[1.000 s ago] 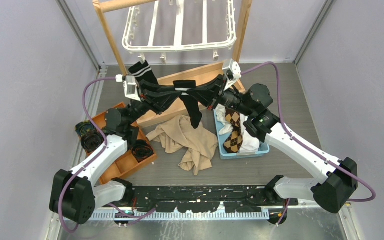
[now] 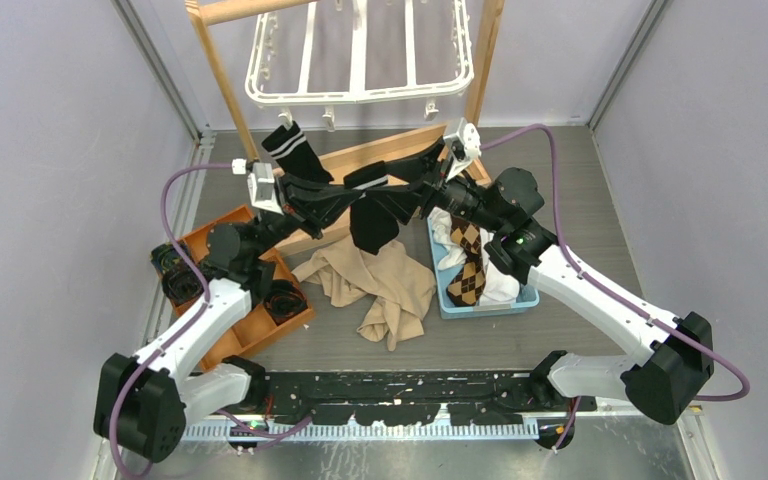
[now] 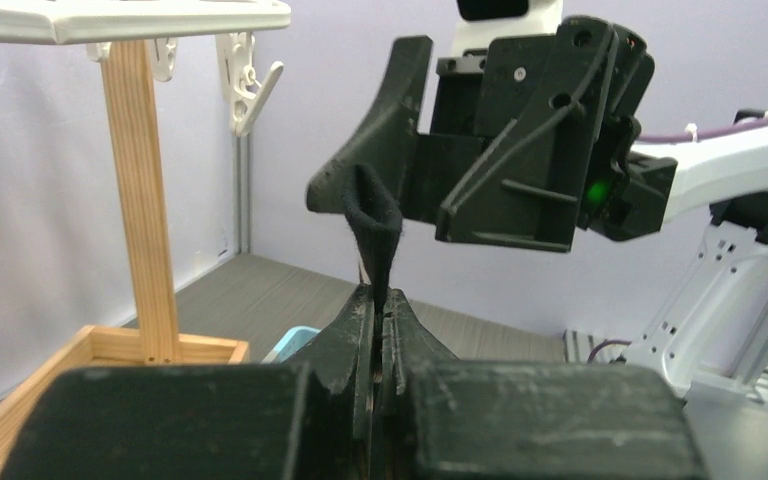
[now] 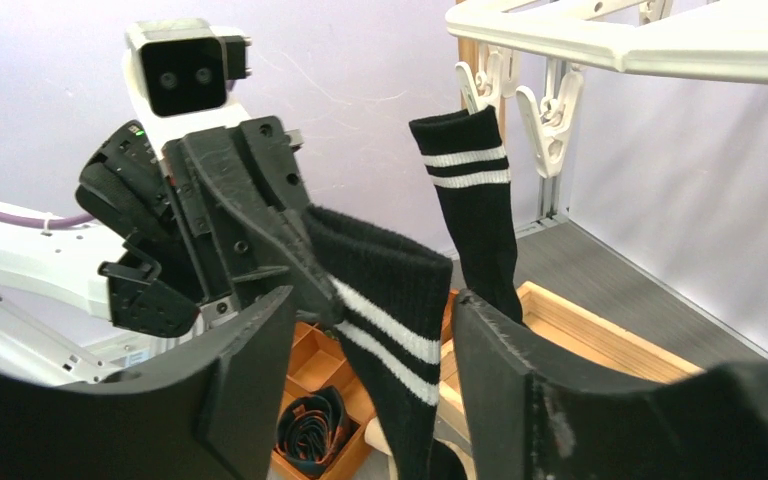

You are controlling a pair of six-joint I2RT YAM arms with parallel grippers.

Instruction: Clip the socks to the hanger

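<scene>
A black sock with two white stripes [image 4: 385, 300] hangs between my two arms, cuff up and foot down. My left gripper is shut on one side of its cuff, with the thin cloth [image 3: 372, 225] rising between the fingers. On the other side, my right gripper stands part open, its fingers [image 4: 495, 340] spread around the cuff's free edge without pinching it. A second striped sock [image 4: 475, 210] hangs cuff up from a front clip [image 4: 475, 88] of the white hanger [image 2: 358, 95]. An empty clip [image 4: 552, 120] is beside it.
Beneath the arms lies a beige cloth [image 2: 385, 285]. The blue basket [image 2: 490, 311] at right holds clothes; an orange divided box [image 2: 245, 340] stands at left. Wooden posts [image 2: 485, 60] flank the hanger, with a wooden tray [image 2: 385, 150] below.
My right gripper has opened from the cuff. The held sock's foot has swung left and looks broader from above. My left arm has dipped slightly toward the front.
</scene>
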